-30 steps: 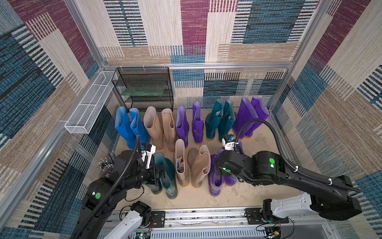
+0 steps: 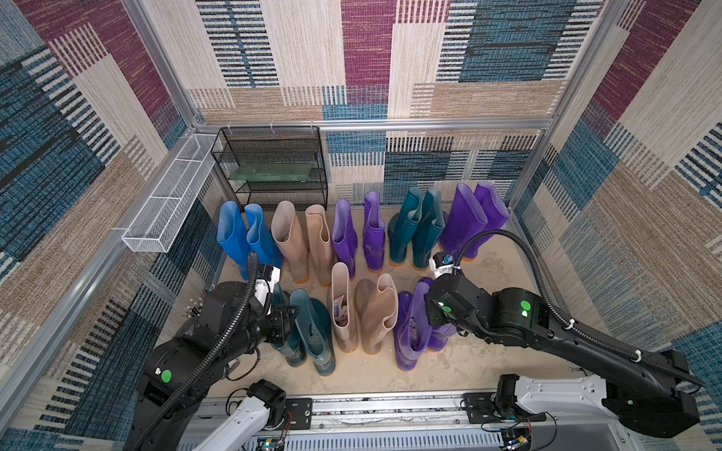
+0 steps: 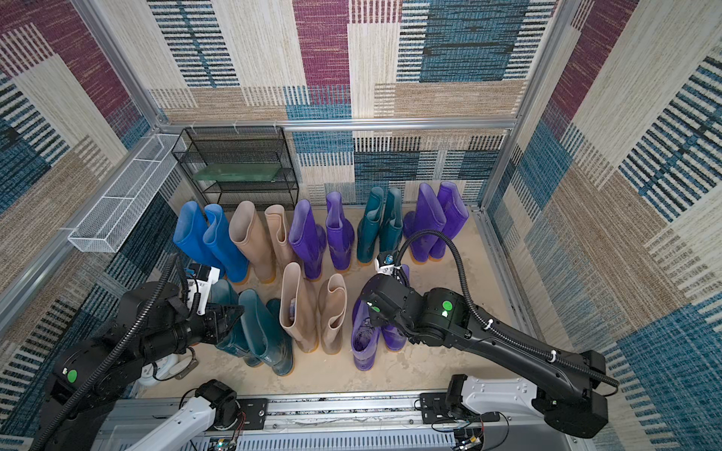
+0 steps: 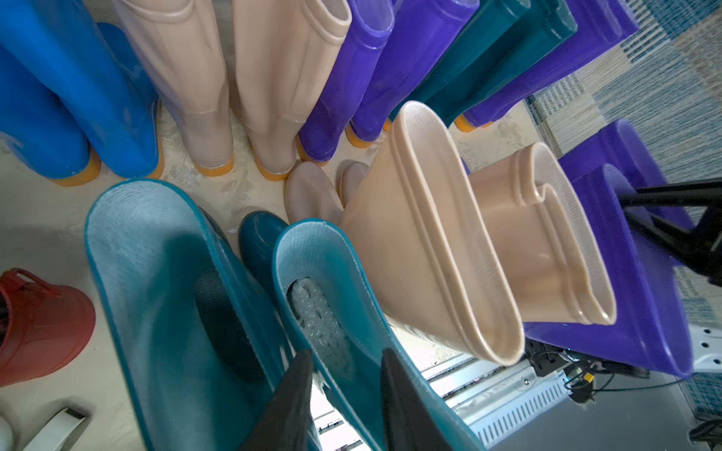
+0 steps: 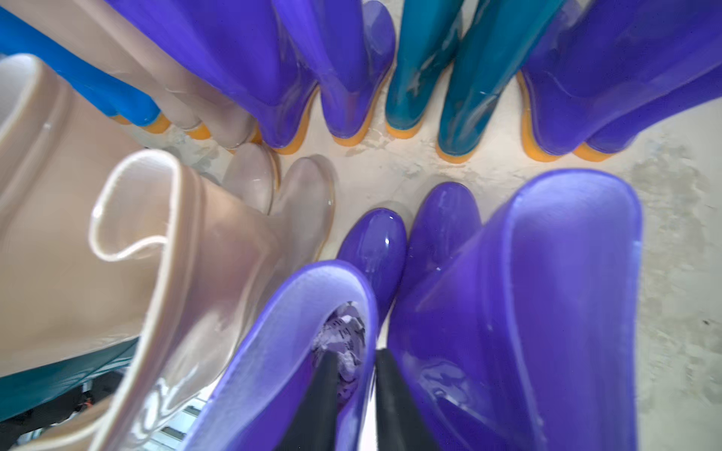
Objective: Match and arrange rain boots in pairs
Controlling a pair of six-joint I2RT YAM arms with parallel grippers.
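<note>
The front row holds a teal pair (image 2: 312,334), a beige pair (image 2: 378,315) and a purple pair (image 2: 411,342), all upright. My left gripper is over the teal pair, its fingers (image 4: 297,398) apart, with the near rim of the right-hand teal boot (image 4: 319,263) passing between them. Over the purple pair, my right gripper has its fingers (image 5: 319,413) parted around the rim of the left purple boot (image 5: 301,323); the other purple boot (image 5: 481,338) stands to its right. I cannot tell whether either rim is touched.
Along the back stand pairs of blue (image 2: 259,236), beige (image 2: 293,236), purple (image 2: 373,233), teal (image 2: 427,229) and purple boots (image 2: 481,214). A black wire rack (image 2: 270,146) is behind them. Left of the teal pair sits a red container (image 4: 52,330). Floor is bare at front right.
My left gripper has drifted left over the teal pair, and my right gripper has shifted slightly right over the purple pair. The boots have stayed in place.
</note>
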